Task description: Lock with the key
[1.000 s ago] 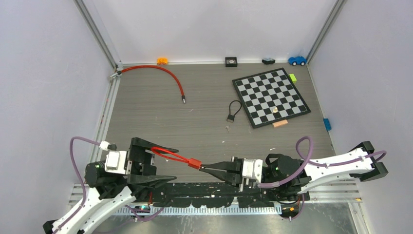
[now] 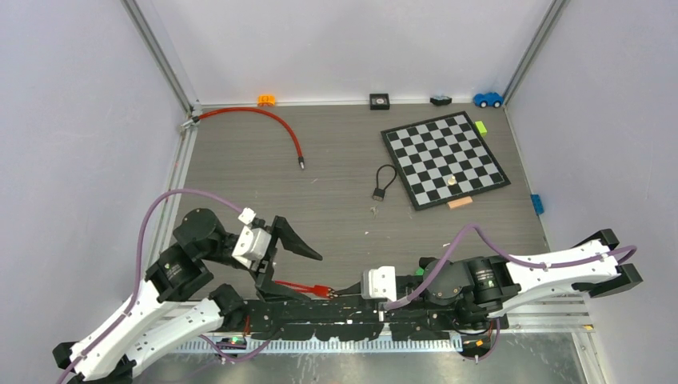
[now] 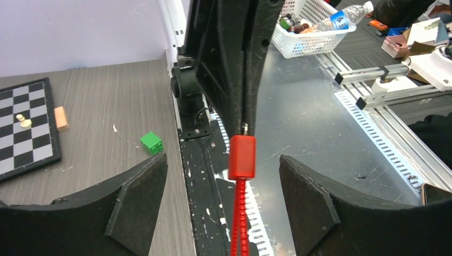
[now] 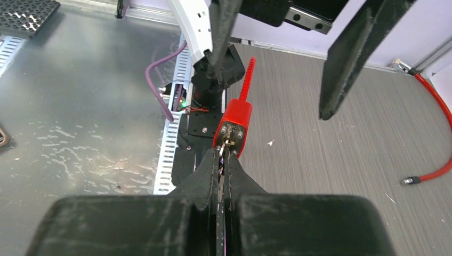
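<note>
A red cable padlock point(image 2: 321, 291) with a key point(image 4: 227, 143) in it is at the bottom middle of the top view. My right gripper is shut on the key, the red lock body just beyond its fingertips. My left gripper stands open around the red cable point(image 3: 239, 213), with the red body point(image 3: 242, 157) ahead of its fingers; whether the fingers touch the cable is not visible, though they look apart.
A dark cable lock point(image 2: 378, 194) lies in the middle of the table near the chessboard point(image 2: 416, 144). A red hose point(image 2: 264, 112) lies at the back left, a green block point(image 3: 151, 143) near the right arm.
My left gripper has moved right and turned over the red lock. My right gripper has moved slightly with the lock, bringing it lower in the top view.
</note>
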